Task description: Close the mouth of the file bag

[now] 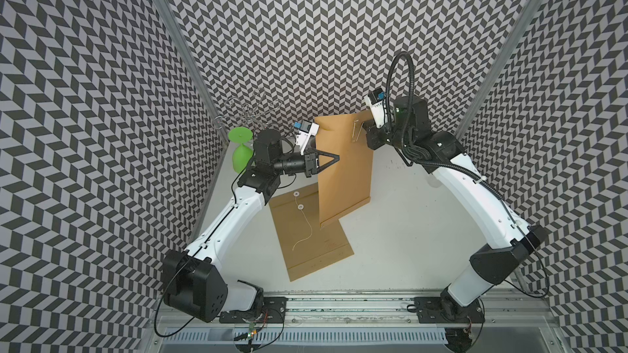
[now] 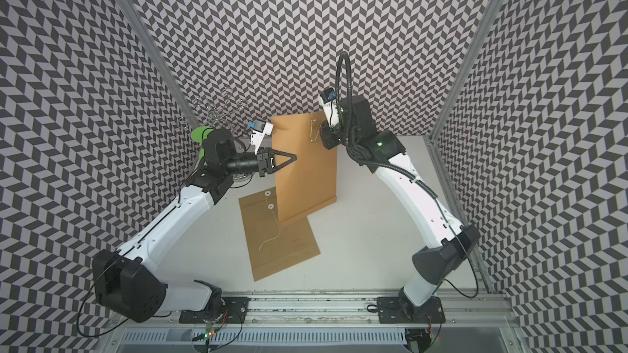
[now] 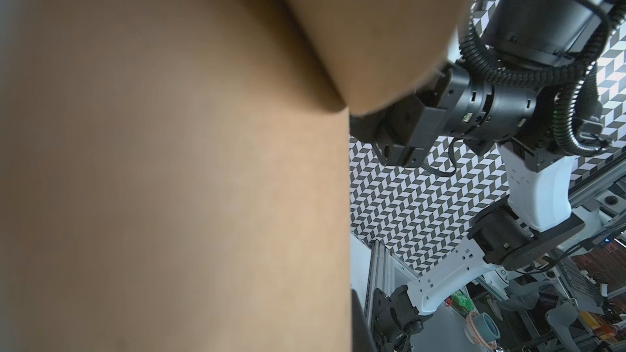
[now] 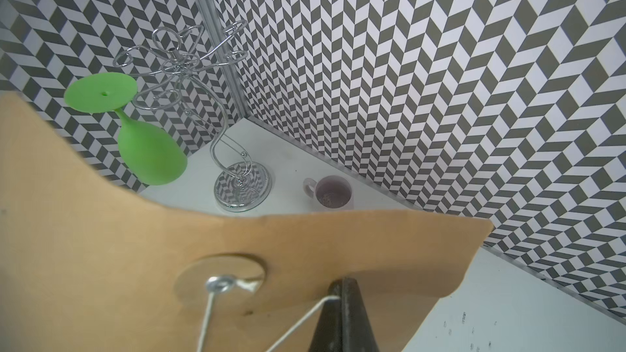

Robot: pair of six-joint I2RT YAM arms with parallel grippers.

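An orange-brown file bag (image 1: 343, 176) is held upright between my two grippers; its flap carries a button (image 4: 218, 277) with white string (image 4: 296, 322). My left gripper (image 1: 333, 157) is shut at the bag's left side; in the left wrist view paper fills most of the frame, so what is between its tips is unclear. My right gripper is shut at the upper right by the flap, with the string running across its fingertips; whether it grips the string cannot be told. A second brown bag (image 1: 307, 255) lies flat beneath, with two white buttons and a loose string.
A green plastic object (image 4: 150, 153), a silver wire stand (image 4: 241, 189) and a mug (image 4: 332, 195) stand at the back left. The white table is clear at the right.
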